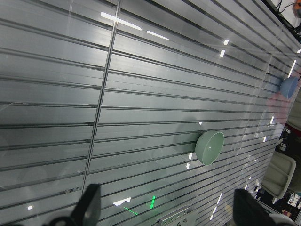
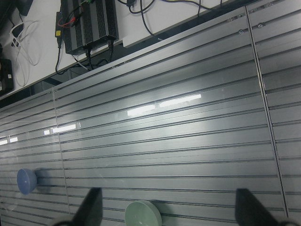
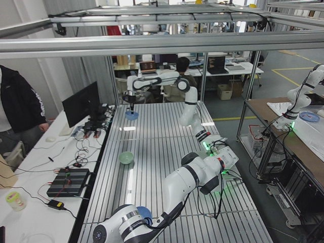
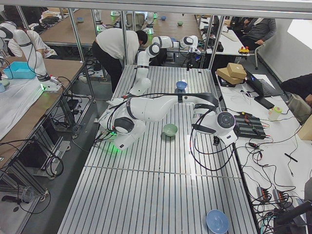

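Note:
A green bowl point(image 3: 126, 157) point(image 4: 170, 130) point(image 1: 209, 148) point(image 2: 142, 214) stands mid-table. A blue bowl point(image 3: 131, 115) point(image 4: 217, 222) lies at the far end in the camera left view, below the far arm's end. Another blue bowl point(image 3: 144, 211) point(image 4: 181, 85) point(image 2: 26, 181) is at the opposite end, partly hidden by the near arm. My left gripper and right gripper are above the table, each with dark fingers wide apart at the frame's bottom and nothing visible between them.
The slatted metal table point(image 3: 111, 197) is mostly clear. Alongside it, a white desk point(image 3: 35, 223) carries a monitor point(image 3: 81, 109), black boxes point(image 3: 68, 182) and tangled cables. Aluminium frame posts stand round the table.

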